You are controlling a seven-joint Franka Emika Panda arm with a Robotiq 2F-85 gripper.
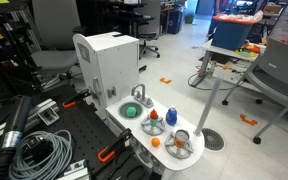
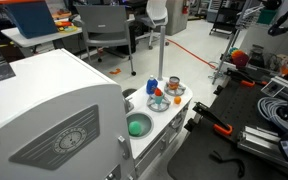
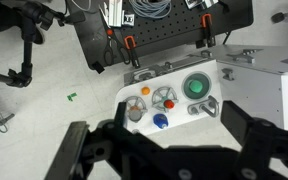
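On the white toy kitchen counter (image 1: 199, 136) stand a blue bottle (image 1: 171, 116), a red object (image 1: 154, 115) on one burner and an orange-brown cup (image 1: 182, 136) on the other. A small orange object (image 1: 156, 142) sits near the front edge. The green sink basin (image 1: 132, 110) is beside the grey faucet (image 1: 138, 93). Seen from above in the wrist view, my gripper is over the counter side, its dark fingers (image 3: 107, 145) spread wide with nothing between them. Neither exterior view shows the gripper clearly.
A tall white cabinet (image 1: 109, 65) rises at the sink end of the counter. The black table (image 1: 69, 125) in front carries a coiled cable (image 1: 42, 155) and orange-handled clamps (image 1: 114, 148). Open floor lies behind the counter.
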